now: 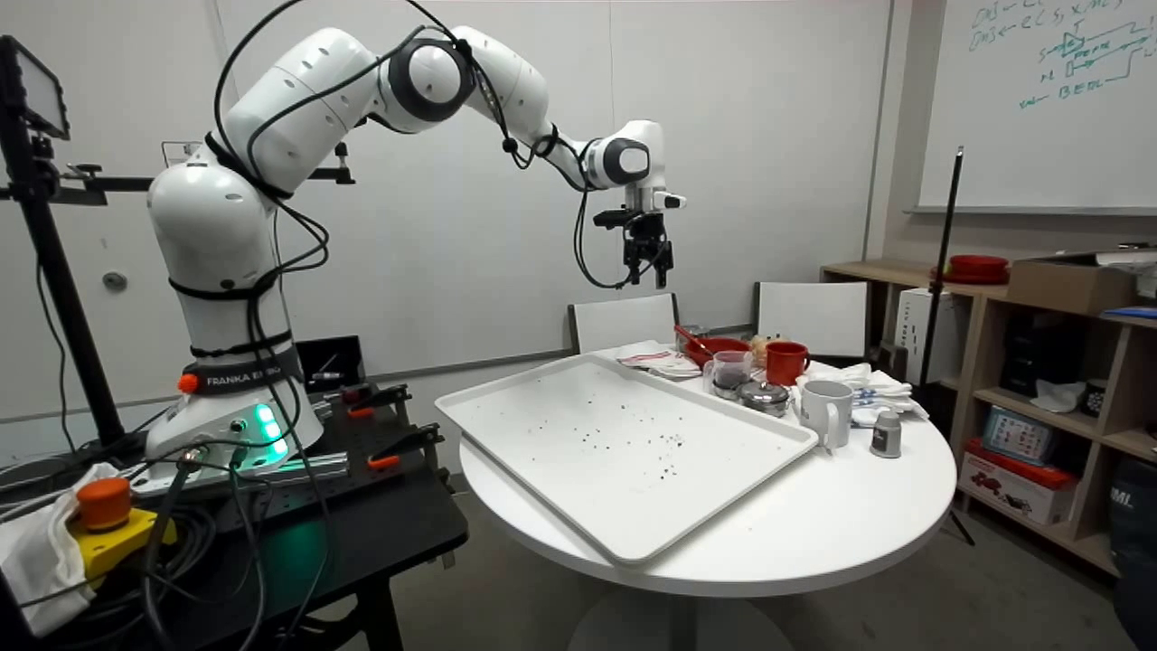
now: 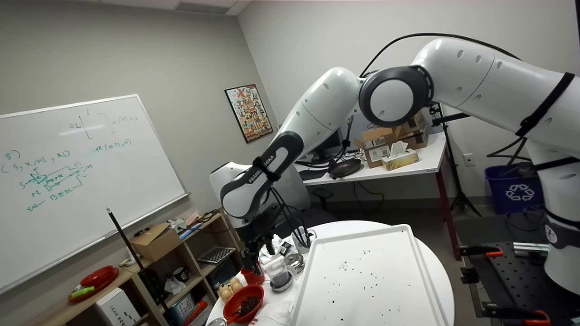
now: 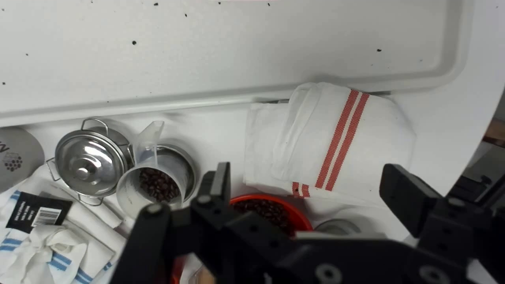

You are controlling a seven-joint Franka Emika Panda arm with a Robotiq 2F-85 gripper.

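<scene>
My gripper (image 1: 648, 280) hangs open in the air above the back of the round table, nothing between its fingers. In the wrist view the gripper spreads its dark fingers wide over a folded white towel with red stripes (image 3: 360, 137). A red bowl of dark beans (image 3: 279, 215) lies partly hidden behind the gripper body. Left of it a clear measuring cup (image 3: 150, 182) holds beans, beside a lidded steel pot (image 3: 89, 163). The large white tray (image 1: 521, 467) carries scattered dark bits.
A grey mug (image 1: 826, 412) and a small grey shaker (image 1: 886, 434) stand at the table's right side. A red mug (image 1: 785, 363) and blue-striped cloths (image 3: 78, 246) crowd the back right. The table front is mostly covered by the tray.
</scene>
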